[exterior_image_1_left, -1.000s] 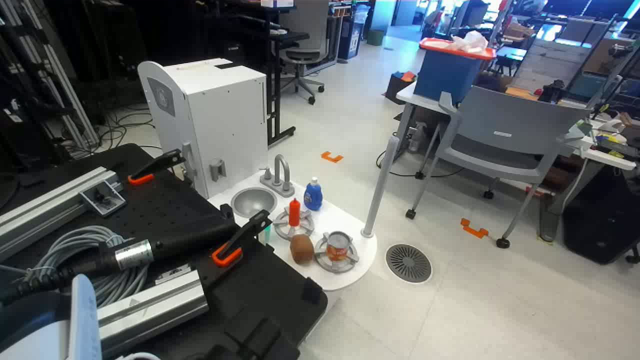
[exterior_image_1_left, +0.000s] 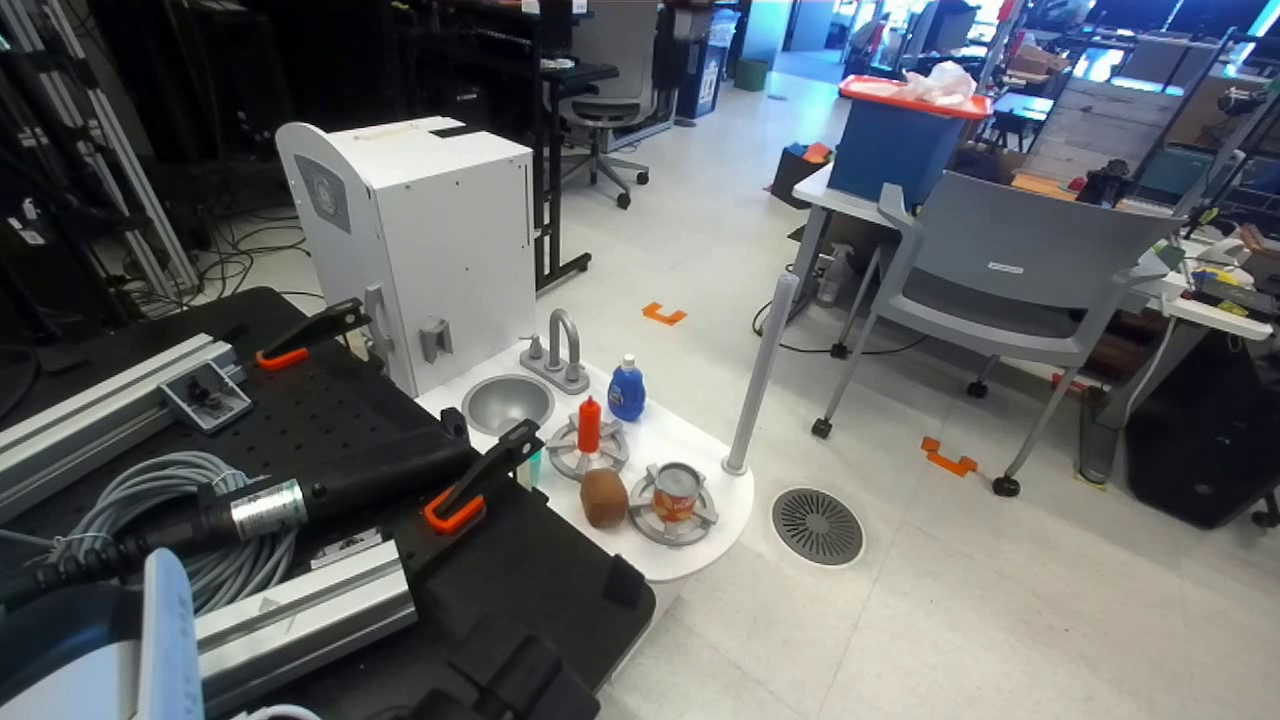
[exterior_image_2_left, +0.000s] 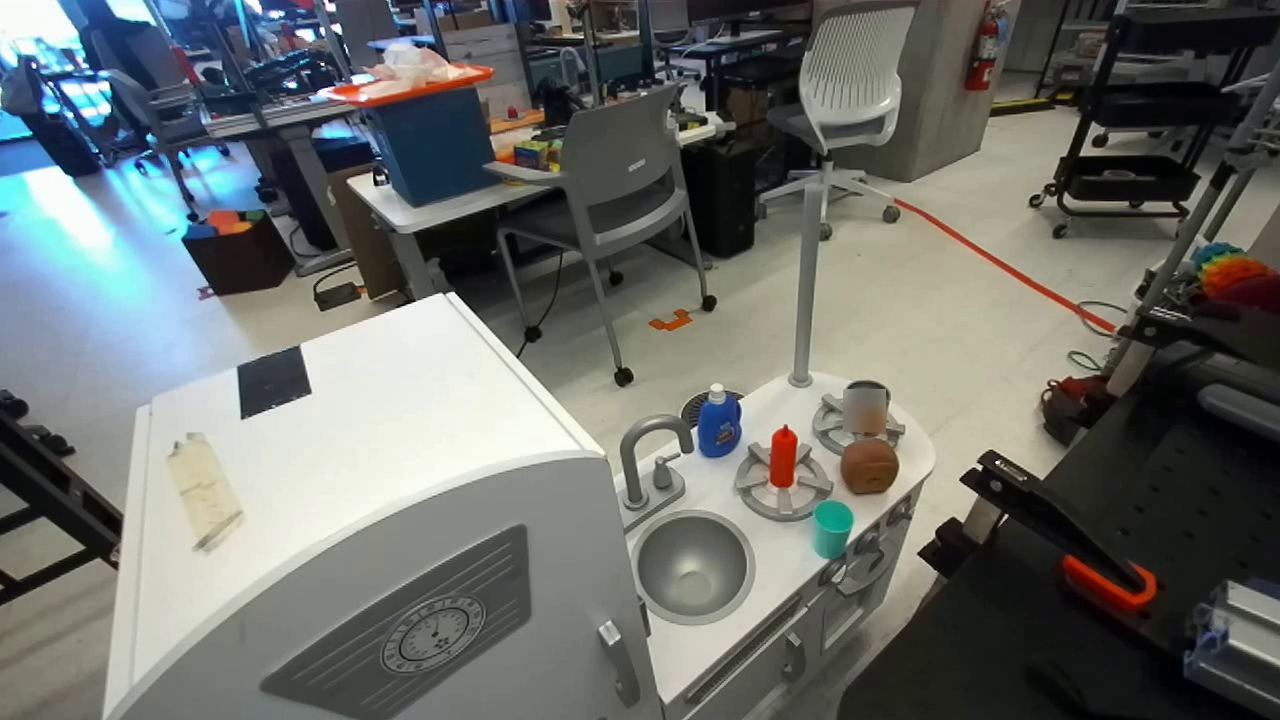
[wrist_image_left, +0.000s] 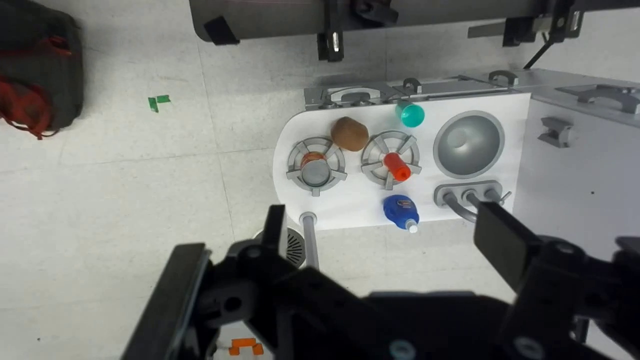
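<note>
In the wrist view my gripper stands wide open high above the toy kitchen, nothing between its fingers. Below it, on the white counter (wrist_image_left: 354, 210), are several items. A red squeeze bottle (wrist_image_left: 396, 166) is upright on one grey burner, and an orange-labelled can (wrist_image_left: 315, 170) stands on the other. Beside the burners sits a brown rounded object (wrist_image_left: 349, 134). The teal cup (wrist_image_left: 410, 114) is at the counter's edge near the sink. A blue bottle with a white cap (wrist_image_left: 400, 210) stands at the opposite edge, by the faucet (wrist_image_left: 459, 207). The sink (wrist_image_left: 469, 144) looks empty.
A grey post (exterior_image_2_left: 806, 288) rises from the counter's rounded end. The tall white cabinet (exterior_image_1_left: 456, 240) borders the sink side. Along the front runs a black table (exterior_image_1_left: 528, 600) with orange-tipped clamps (exterior_image_1_left: 456, 510). Bare counter shows between the blue bottle and the post.
</note>
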